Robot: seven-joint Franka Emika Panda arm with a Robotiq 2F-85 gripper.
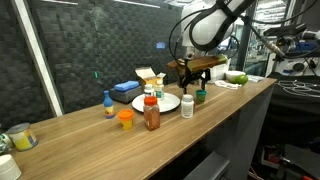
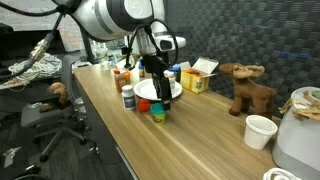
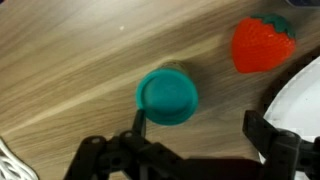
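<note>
A small cup with a teal-green top (image 3: 168, 95) stands on the wooden counter, well clear in the wrist view. The same green cup (image 2: 158, 115) shows beneath the arm in exterior view 2, and at the right part of the counter the cup (image 1: 200, 97) appears in exterior view 1. My gripper is open, its dark fingers spread wide with nothing between them. From exterior view 2, the gripper (image 2: 158, 97) hangs just above the cup, apparently not touching it.
A red strawberry (image 3: 263, 44) lies beside the cup, and a white plate (image 3: 297, 105) is close on the same side. A white-lidded jar (image 1: 187, 106) stands nearby. Behind are a brown plush animal (image 2: 250, 88) and a white cup (image 2: 259, 131).
</note>
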